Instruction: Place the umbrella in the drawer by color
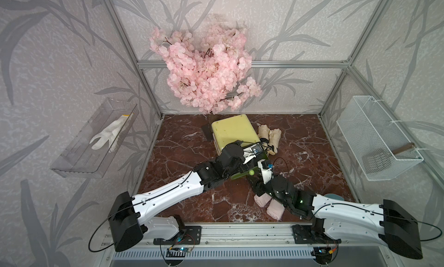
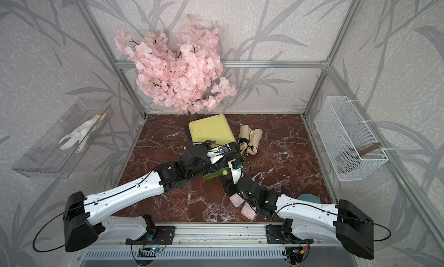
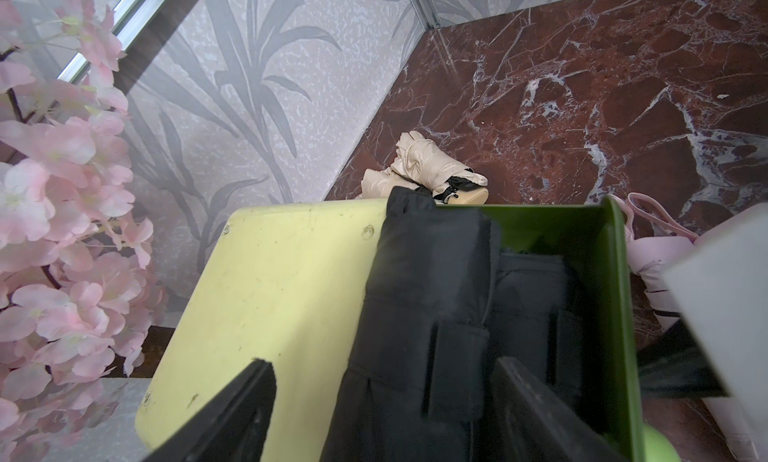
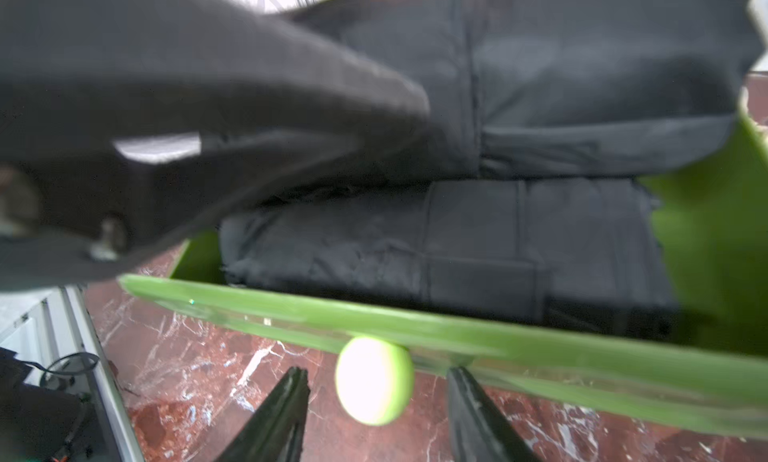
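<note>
A yellow cabinet (image 1: 233,130) stands at the back middle, its green drawer (image 4: 448,334) pulled out. Two folded black umbrellas sit at the drawer: one umbrella (image 4: 448,242) lies inside, while the other umbrella (image 3: 428,294) lies higher, close against the cabinet. My left gripper is open above the drawer with its fingers apart, holding nothing. Low in front of the drawer, my right gripper has its fingers spread either side of the round green knob (image 4: 374,380), with gaps showing. Beige umbrellas (image 1: 269,137) and pink umbrellas (image 1: 270,204) rest on the table.
Pink blossoms (image 1: 208,72) hang behind the cabinet. A clear basket (image 1: 94,137) with a glove is on the left wall, a white mesh basket (image 1: 379,137) on the right. A blue round thing (image 1: 334,197) sits behind the right arm. Bare marble lies left and right.
</note>
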